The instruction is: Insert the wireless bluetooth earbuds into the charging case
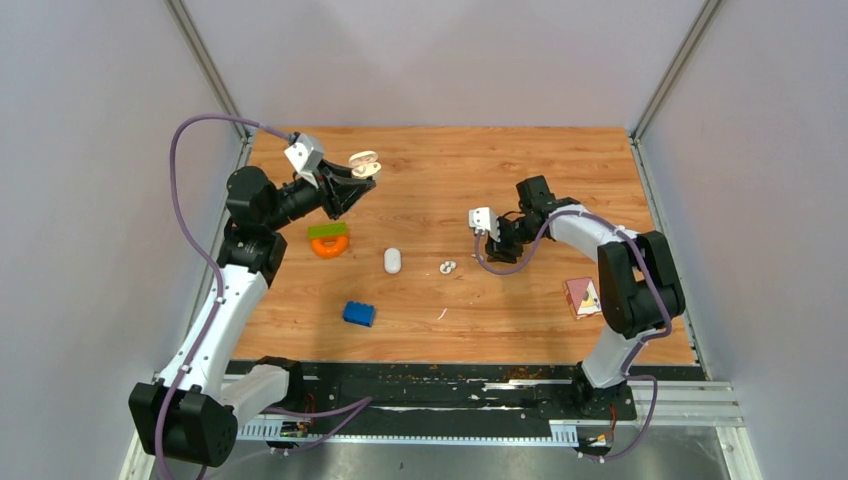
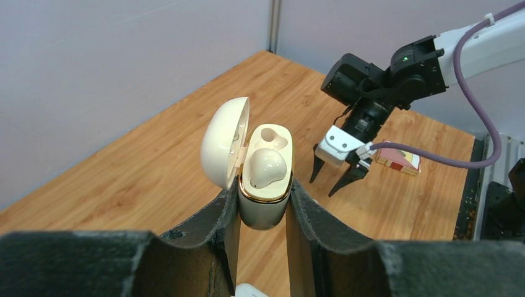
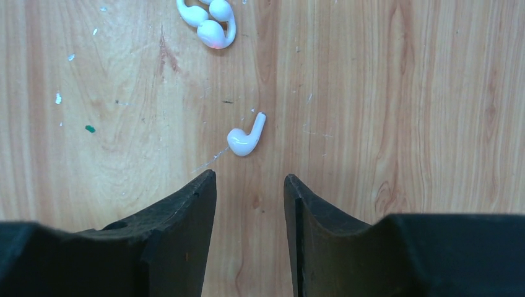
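Note:
The white charging case point(image 1: 365, 164), lid raised, is gripped at its base by my left gripper, high over the table's back left. Inside the case point(image 2: 267, 154) a rounded white bump shows beside a hollow; whether the bump is a seated earbud I cannot tell. One loose white earbud point(image 3: 243, 142) lies on the wood in the right wrist view, its stem slanting up and right. Just short of it, my right gripper stands open with nothing between its fingers. In the top view the right gripper point(image 1: 494, 257) and its cable cover the earbud's spot.
Several white bud-like pieces point(image 3: 213, 32) lie clustered farther off. A white oval object point(image 1: 392, 261), a blue block point(image 1: 359, 313), an orange ring point(image 1: 328, 247) and a green block point(image 1: 327, 230) sit to the left. A red box point(image 1: 583, 298) lies right.

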